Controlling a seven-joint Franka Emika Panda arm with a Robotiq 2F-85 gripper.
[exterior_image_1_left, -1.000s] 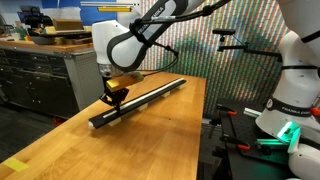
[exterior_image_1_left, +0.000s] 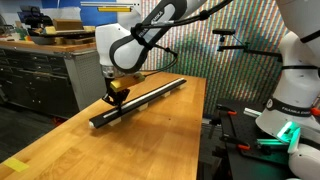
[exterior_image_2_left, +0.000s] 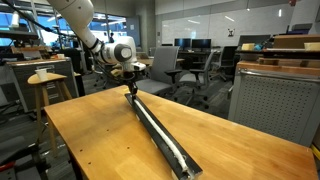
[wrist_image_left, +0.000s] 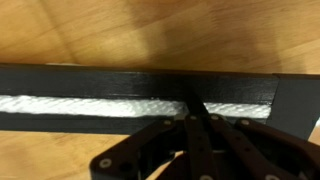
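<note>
A long black channel (exterior_image_1_left: 138, 103) lies on the wooden table, with a white, rope-like strip running along its length. From the other exterior side, the white strip (exterior_image_2_left: 165, 140) shows along the channel, which reaches toward the near right. My gripper (exterior_image_1_left: 117, 103) points down at one end of the channel, its fingertips low at the strip. In the wrist view the gripper is over the white strip (wrist_image_left: 90, 105), near where the strip ends close to a black end piece (wrist_image_left: 296, 105). The fingers look shut; whether any strip is pinched between them is hidden.
Bare table (exterior_image_1_left: 165, 145) spreads widely around the channel. A yellow patch (exterior_image_1_left: 15, 164) marks the table's near left corner. A wooden stool (exterior_image_2_left: 50, 90) and office chairs (exterior_image_2_left: 200, 82) stand beyond the table, along with a grey cabinet (exterior_image_2_left: 270, 100).
</note>
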